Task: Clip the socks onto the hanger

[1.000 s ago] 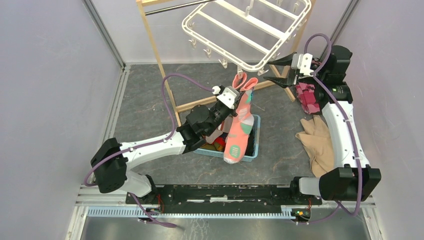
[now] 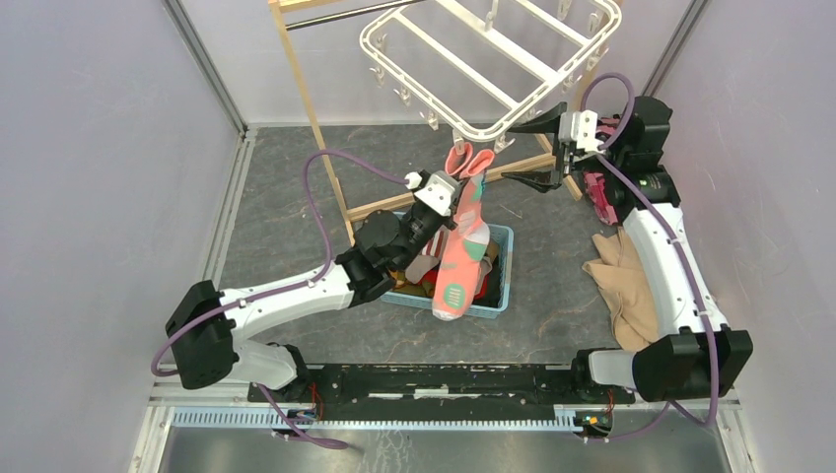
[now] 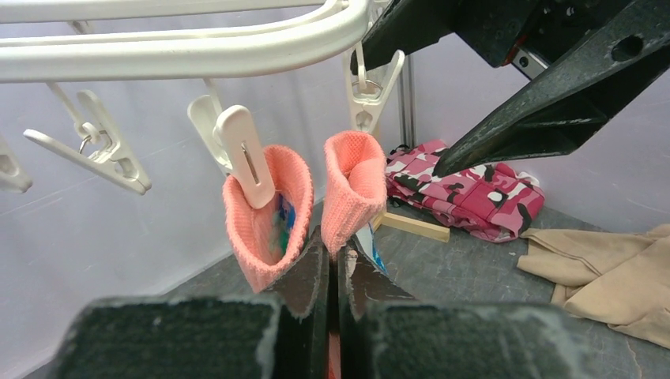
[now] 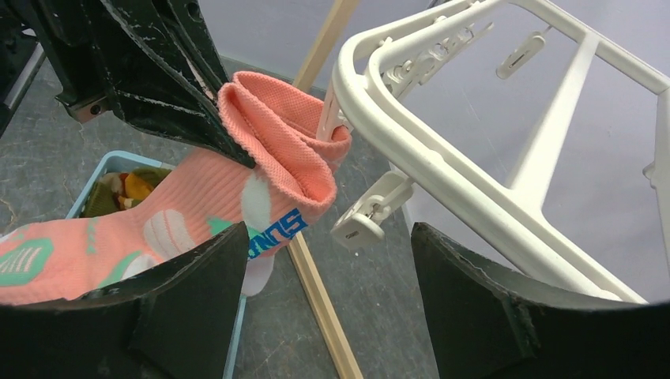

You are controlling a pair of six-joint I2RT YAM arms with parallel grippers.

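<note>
Two coral socks (image 2: 461,258) with green and white patches hang below the near corner of the white hanger (image 2: 498,132). My left gripper is shut on one of two matching socks, pinching its cuff, and the two socks' cuffs stand up as two loops. In the left wrist view, one white clip (image 3: 245,154) grips the rim of the left loop. Behind the right loop (image 3: 355,174) dangles another clip (image 3: 370,93), and whether it touches the cuff is unclear. My right gripper (image 2: 532,155) is open near the hanger's corner; in the right wrist view an empty clip (image 4: 370,213) lies between its fingers.
Beneath the two socks stands a blue basket (image 2: 506,266) with several socks. Empty clips (image 3: 99,146) line the hanger's left edge. Pink camouflage cloth (image 3: 474,189) and a tan cloth (image 2: 626,286) lie on the right floor. A wooden frame (image 2: 311,108) supports the hanger.
The left gripper and the two socks have shifted slightly left, and the hanger's near corner has swung left too. My right gripper has moved left and a little down, closer to the two socks' cuffs.
</note>
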